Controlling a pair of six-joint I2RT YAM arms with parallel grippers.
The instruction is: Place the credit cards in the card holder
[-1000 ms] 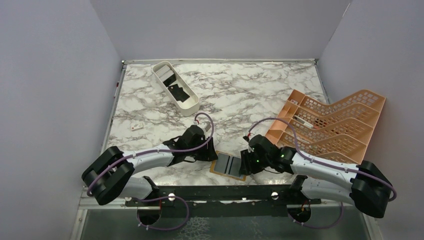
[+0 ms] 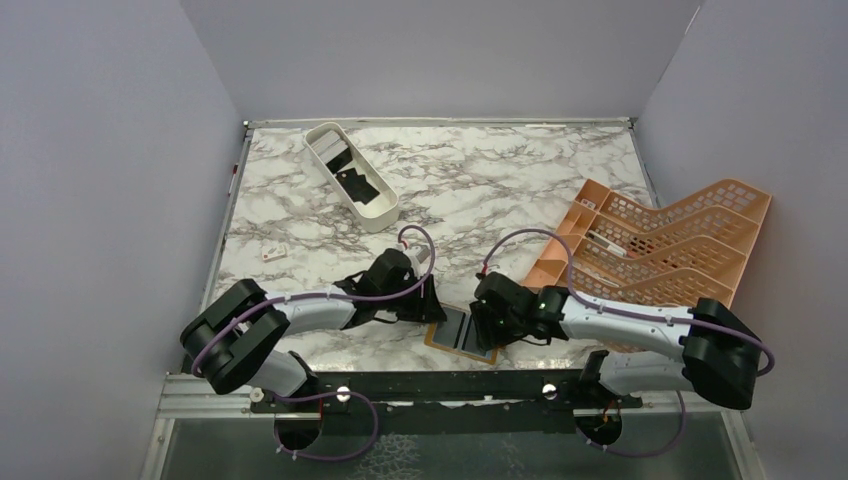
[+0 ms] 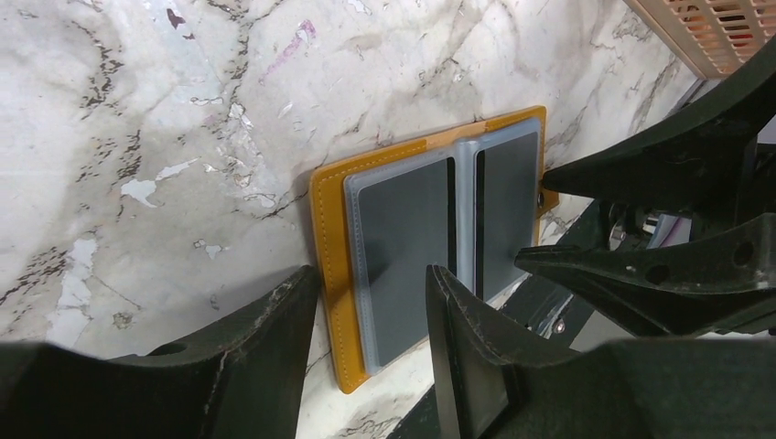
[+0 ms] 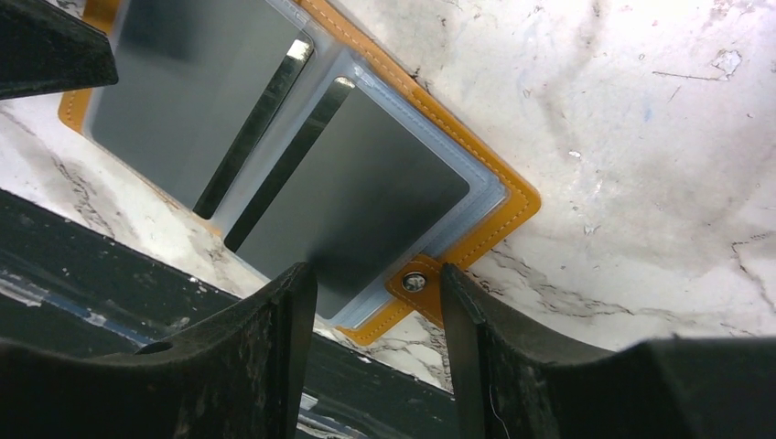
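An open orange card holder point(image 2: 435, 337) with grey-black panels in clear sleeves point(image 3: 404, 247) lies flat at the front middle. My left gripper is open at the holder's left edge, fingers on either side of that edge. My right gripper stands open over the holder's right end, around the corner with the snap tab point(image 4: 414, 293). In the top view both grippers partly cover the holder. I cannot tell whether any cards are in the sleeves.
A white bin point(image 2: 384, 206) with black and pale items stands at the back left. An orange slotted rack point(image 2: 700, 250) is at the right. A small white object point(image 2: 273, 253) lies at the left. The back middle is clear; the front edge is close below the holder.
My left gripper and the holder have shifted slightly right. My right gripper has moved slightly left over the holder.
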